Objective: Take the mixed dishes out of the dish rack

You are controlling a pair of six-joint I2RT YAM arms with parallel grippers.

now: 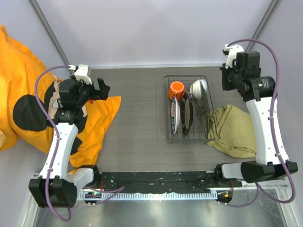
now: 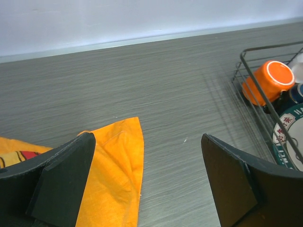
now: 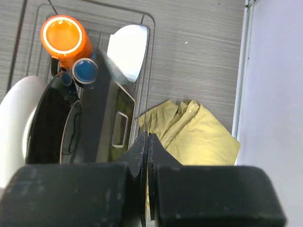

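Note:
The wire dish rack (image 1: 176,139) stands right of the table's middle. At its back are an orange cup (image 1: 176,88) and a white cup (image 1: 196,89), the latter partly covered by a thin board (image 1: 206,103) with a handle slot, standing in the rack's right side. A white plate (image 1: 175,116) and a dark-rimmed dish (image 1: 187,116) stand on edge to its left. A small dark-blue cup (image 3: 85,70) also shows in the right wrist view. My right gripper is shut and empty, apart from the board, right of the rack. Far left, my left gripper stands open and empty.
An olive cloth (image 1: 234,132) lies right of the rack, beneath the right arm. An orange cloth (image 1: 102,123) covers the left side under the left arm. Bare table (image 1: 137,113) lies between it and the rack. Walls border the back and right.

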